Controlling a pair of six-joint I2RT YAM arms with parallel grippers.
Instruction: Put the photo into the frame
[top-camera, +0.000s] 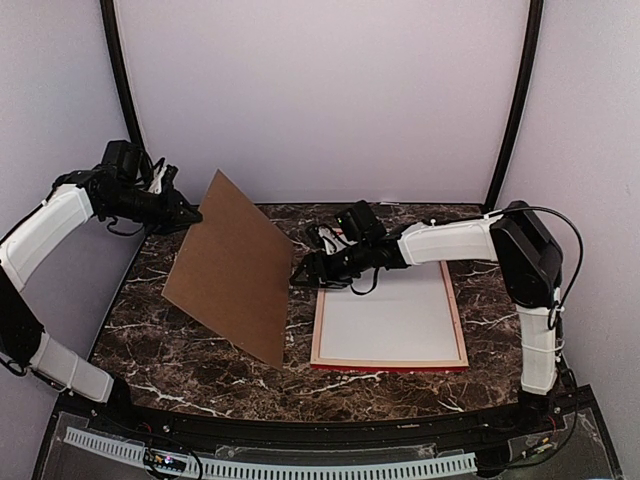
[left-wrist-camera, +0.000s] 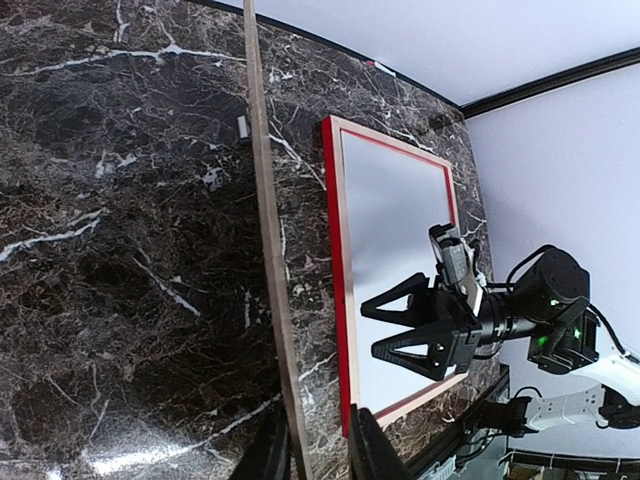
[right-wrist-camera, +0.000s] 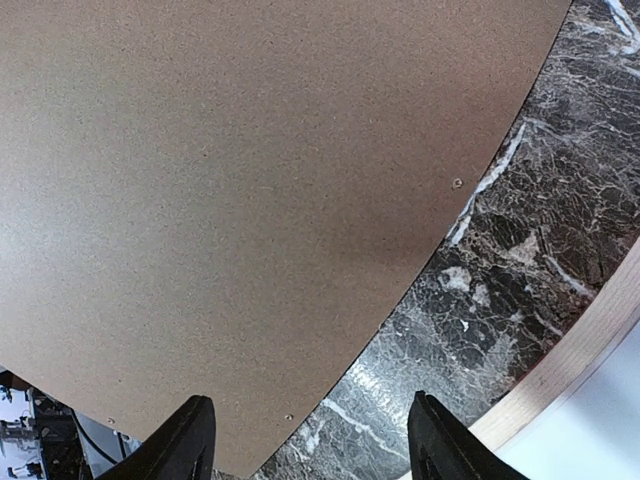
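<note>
A large brown board (top-camera: 228, 275) is tilted at my left gripper (top-camera: 185, 215), which is part open around its upper left edge; in the left wrist view it shows edge-on as a thin strip (left-wrist-camera: 268, 220). On the right lies the shallow frame (top-camera: 455, 320) with pale wood rim, red lining and white inside. My right gripper (top-camera: 310, 270) is open, its fingers apart with nothing between them, over the frame's left side and facing the board. In the right wrist view the board (right-wrist-camera: 250, 200) fills most of the picture just beyond those fingertips.
The dark marble table (top-camera: 170, 360) is bare left and front of the board and right of the frame. Pale walls (top-camera: 320, 120) enclose the back and sides.
</note>
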